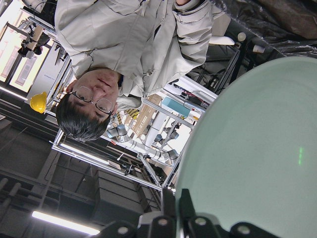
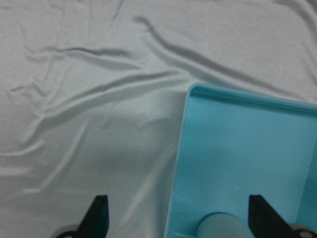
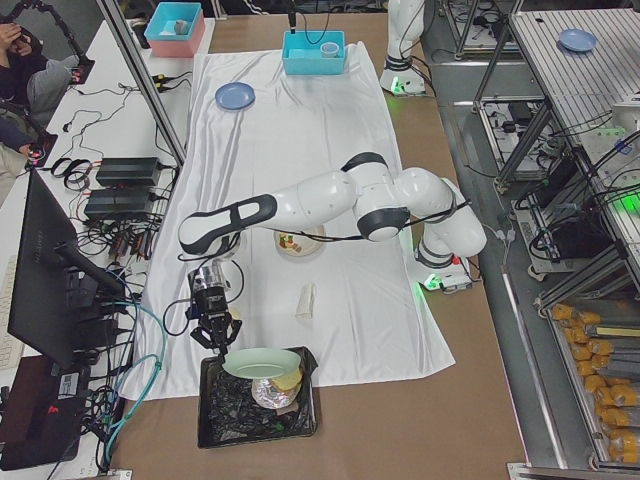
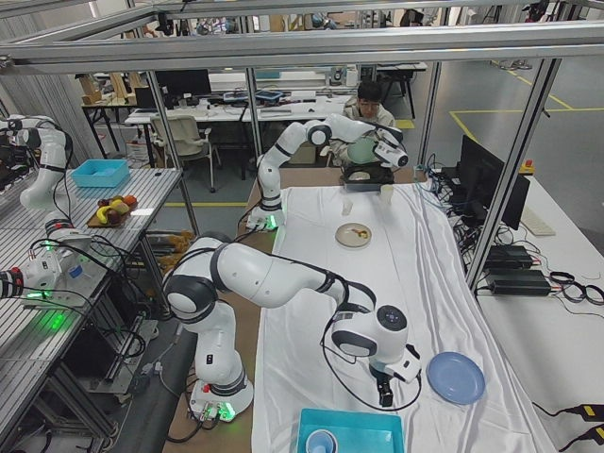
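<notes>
A pale green plate (image 3: 262,364) is held over a black lined bin (image 3: 215,420) at the table's near end. My left gripper is shut on its rim, and the plate fills the right of the left wrist view. Under it in the bin lie crumpled foil and something yellow. At the far end my right gripper is open above a blue bin (image 2: 237,139), which has a cup (image 4: 321,444) in it, and the white cloth.
A blue plate (image 4: 456,377) lies beside the blue bin. A beige plate with food (image 4: 353,236) and small pale items lie mid-table. A seated person (image 1: 99,94) is close behind the black bin.
</notes>
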